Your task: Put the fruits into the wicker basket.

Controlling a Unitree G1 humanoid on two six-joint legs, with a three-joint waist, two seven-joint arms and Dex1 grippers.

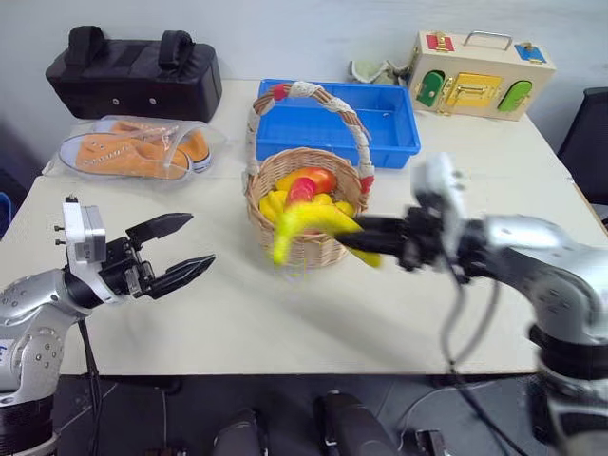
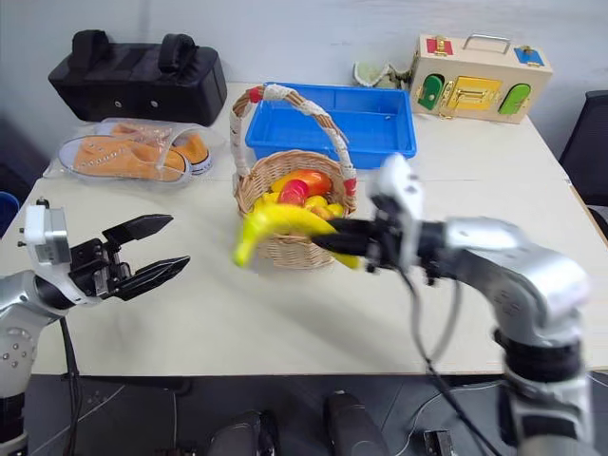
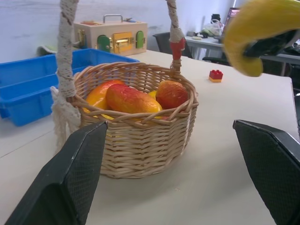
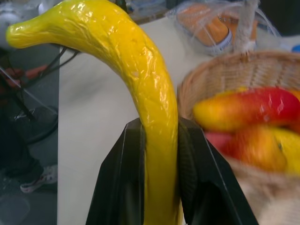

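Observation:
The yellow banana (image 4: 154,108) is pinched between the fingers of my right gripper, which is shut on it. In the head left view that banana (image 1: 318,220) hangs in the air just in front of the wicker basket (image 1: 318,252), blurred, partly covering the basket's rim. Several fruits lie inside the basket, among them a red and yellow mango (image 3: 131,99) and a reddish round fruit (image 3: 172,94). My left gripper (image 1: 204,242) stands open and empty above the table, to the left of the basket.
The basket's tall handle (image 1: 318,95) arches over its opening. Behind it stands a blue tray (image 1: 399,123). Bagged orange shoes (image 1: 133,152) and a black bag (image 1: 138,81) lie back left, a wooden latch box (image 1: 480,76) back right. The front table is clear.

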